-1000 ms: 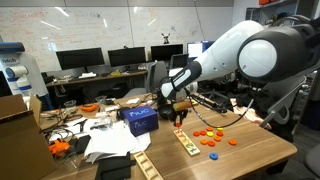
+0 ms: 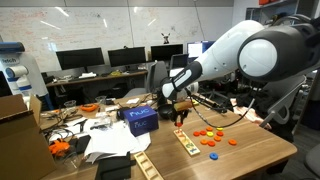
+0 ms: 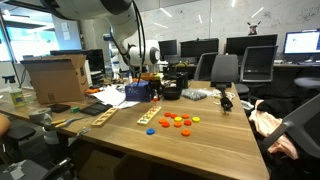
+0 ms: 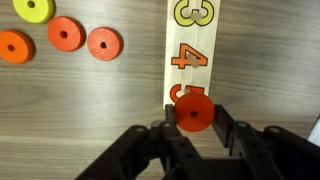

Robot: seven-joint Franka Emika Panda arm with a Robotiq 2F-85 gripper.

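In the wrist view an orange-red disc (image 4: 194,112) is held between the fingertips, with my gripper shut on it. It covers part of the numeral at the lower end of a pale wooden number board (image 4: 190,72); the 3 and 4 above remain visible. Whether the disc touches the board cannot be told. In exterior view 1 my gripper (image 2: 181,112) is over the far end of this board (image 2: 187,144). Loose red discs (image 4: 66,34) (image 4: 104,43), one orange disc (image 4: 14,46) and a yellow disc (image 4: 33,8) lie to the left in the wrist view.
A second wooden board (image 2: 147,166) lies nearer the front. A blue box (image 2: 140,121), white papers (image 2: 108,140) and a cardboard box (image 2: 22,138) occupy the left side. One blue disc shows in the exterior views. Bare tabletop (image 3: 200,150) is toward the front right.
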